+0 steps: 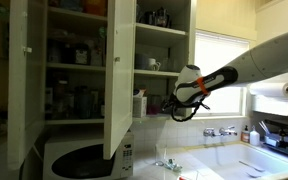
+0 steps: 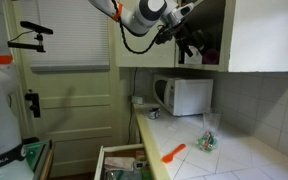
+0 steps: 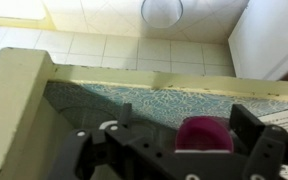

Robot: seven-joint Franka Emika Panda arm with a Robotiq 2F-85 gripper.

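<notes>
A magenta cup-like item [image 3: 203,133] stands on the cabinet's lowest shelf, which has a blue-green speckled liner [image 3: 114,100] and a pale front edge [image 3: 144,77]. My gripper is open, its black fingers spread wide, with the magenta item between them and nearer the right one. Whether either finger touches it, I cannot tell. In the first exterior view the gripper [image 1: 168,104] reaches into the cabinet at the lower shelf; the second shows the gripper [image 2: 188,48] at the cabinet's opening.
An open cabinet door [image 1: 119,75] stands left of the arm. Below are a white microwave [image 2: 183,95], a clear bag [image 2: 208,133] and an orange-red utensil [image 2: 173,153] on the counter. An open drawer [image 2: 124,150] juts out beneath. Several items crowd the shelves.
</notes>
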